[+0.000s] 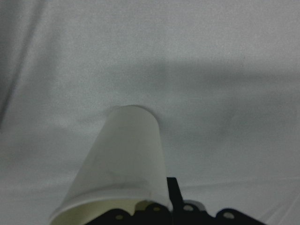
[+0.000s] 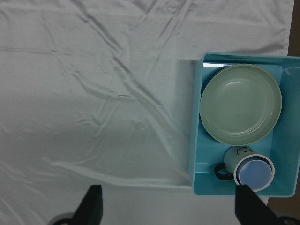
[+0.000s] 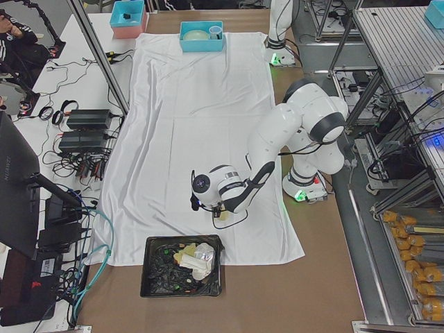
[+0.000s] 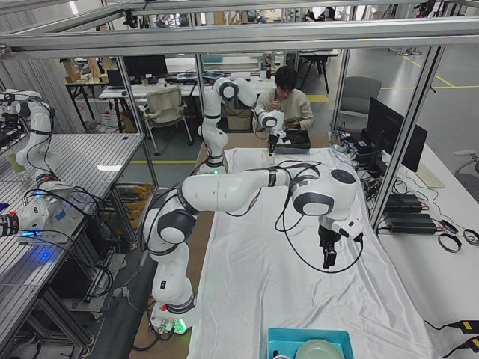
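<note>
A white paper cup (image 1: 119, 157) stands upright on the white cloth in the left wrist view, its rim at my left gripper's black fingers at the bottom edge; whether they grip it is unclear. In the camera left view that gripper (image 3: 216, 211) is low over the cloth near the black tray (image 3: 149, 267). In the right wrist view my right gripper is open, nothing between its fingers, above the cloth beside a blue bin (image 2: 197, 126) holding a green plate (image 2: 240, 104) and a mug (image 2: 233, 157) with a blue cup inside.
The black tray holds crumpled wrappers and yellowish items. The middle of the cloth (image 3: 180, 118) is clear. Cables and equipment crowd the side table. A seated person is behind the far arm in the camera right view.
</note>
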